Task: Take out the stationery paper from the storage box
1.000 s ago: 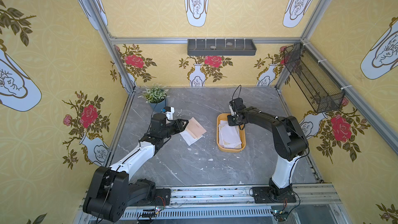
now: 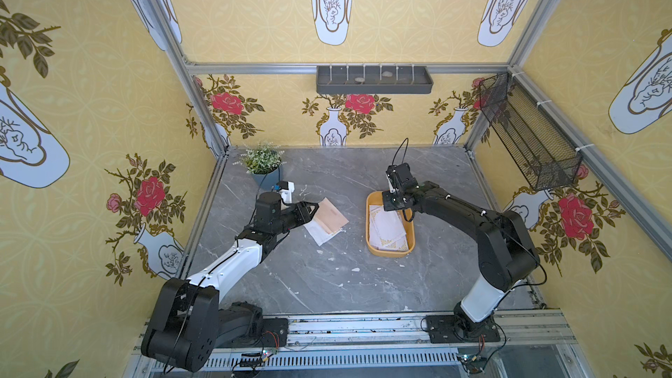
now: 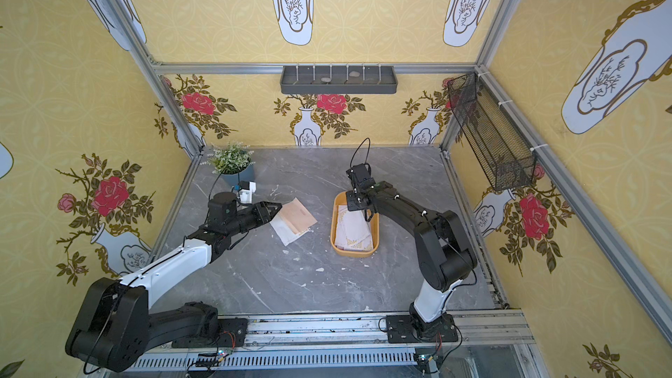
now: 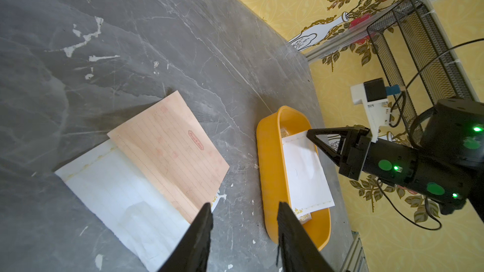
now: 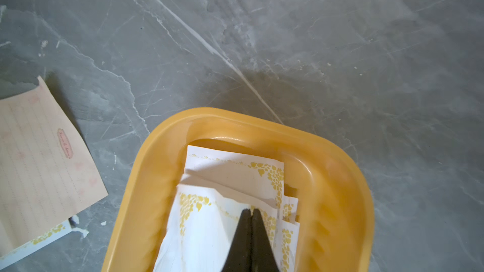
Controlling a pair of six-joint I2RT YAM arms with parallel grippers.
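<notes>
The yellow storage box [image 2: 408,243] holds white, gold-patterned stationery paper [image 5: 201,226]. My right gripper is shut over the box, its tips at the upper sheet's bent edge; whether it grips any is unclear. Left of the box, a pink sheet [image 4: 171,151] lies over white paper [image 4: 116,201] on the table. My left gripper is above and beside these; its fingers appear apart in the left wrist view, with nothing visible between them, and its hold is unclear.
A potted plant [image 2: 262,161] stands at the back left. A wire basket [image 2: 532,133] hangs on the right wall and a grey rack [image 2: 374,87] on the back wall. The grey table [image 2: 322,283] is clear toward the front.
The right arm's lower links have swung rightward. The left arm is essentially still.
</notes>
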